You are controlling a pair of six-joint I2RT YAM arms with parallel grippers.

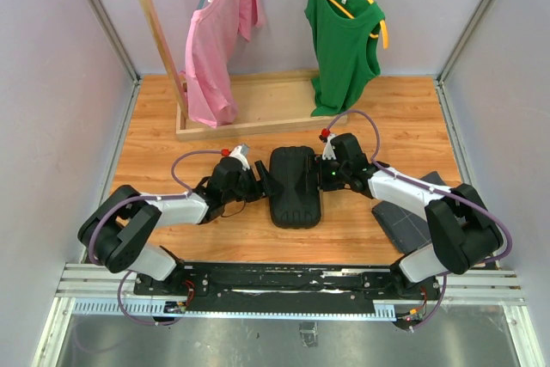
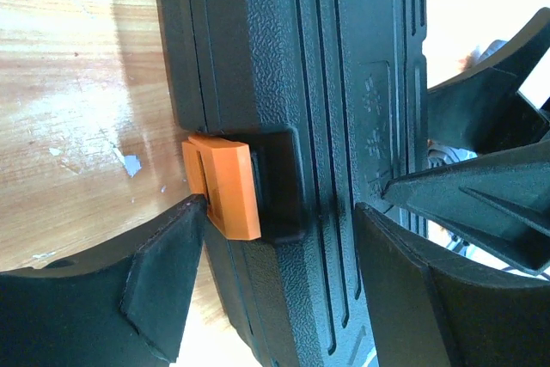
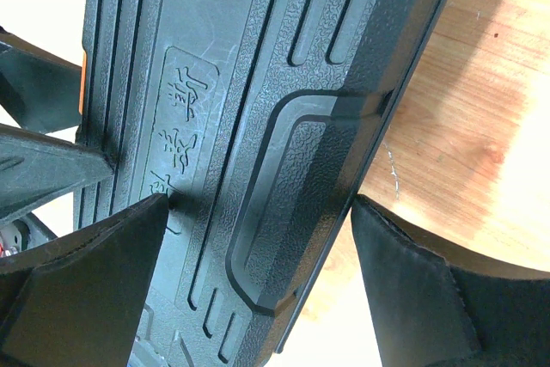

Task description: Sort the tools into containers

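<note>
A black plastic case [image 1: 295, 204] with ribbed lid and embossed characters lies lengthwise in the table's middle, between both grippers. My left gripper [image 1: 265, 178] is at its left side; in the left wrist view its part-open fingers flank the edge with an orange latch [image 2: 228, 186]. My right gripper [image 1: 313, 174] is at the right side; in the right wrist view its fingers are apart, their tips against the lid and edge of the case [image 3: 215, 126]. Whether either grips firmly is unclear.
Behind, a wooden rack [image 1: 258, 125] holds a pink shirt [image 1: 215, 58] and a green top [image 1: 339, 58] on hangers. A dark flat panel [image 1: 400, 225] lies at the right, partly under the right arm. The table's left part is clear.
</note>
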